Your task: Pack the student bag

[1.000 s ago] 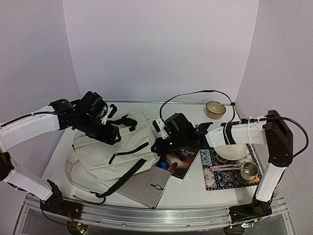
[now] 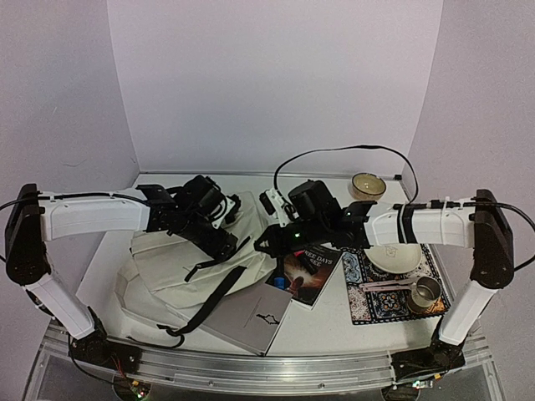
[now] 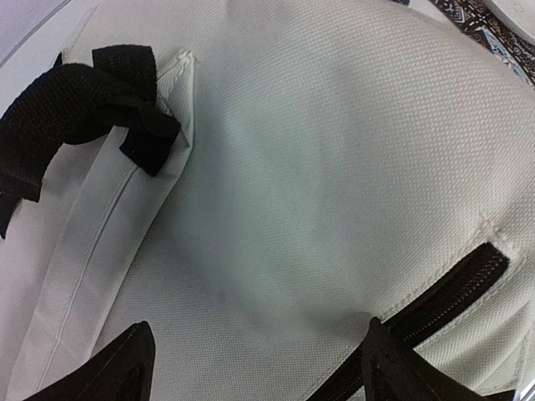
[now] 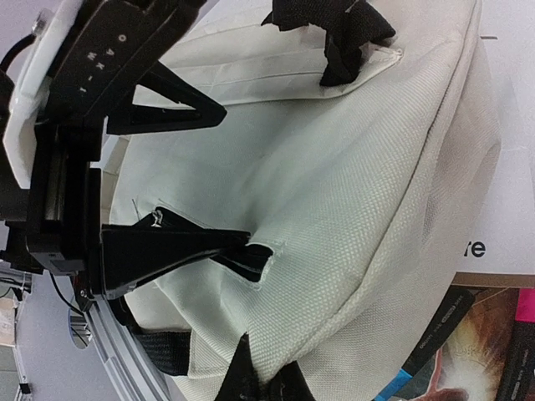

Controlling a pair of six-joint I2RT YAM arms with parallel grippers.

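The cream fabric bag (image 2: 180,267) with black straps and a short zip lies slumped on the left half of the table. Over its face my left gripper stands open, its fingers (image 3: 113,372) apart on either side of the fabric near the black zip (image 3: 460,292). That same left gripper shows open in the right wrist view. My right gripper is shut on the bag's edge, where the cloth pinches between its fingertips. A grey notebook (image 2: 251,317) lies partly under the bag, and a dark book (image 2: 313,271) beside it.
On the right, a patterned mat (image 2: 359,309) carries a plate (image 2: 393,261), cutlery (image 2: 384,286) and a metal cup (image 2: 425,291). A bowl (image 2: 368,185) stands behind. Clear table shows at the front, between notebook and mat.
My left gripper has come right and down over the bag near the zip. The right arm has shifted slightly, its gripper staying by the bag's right edge.
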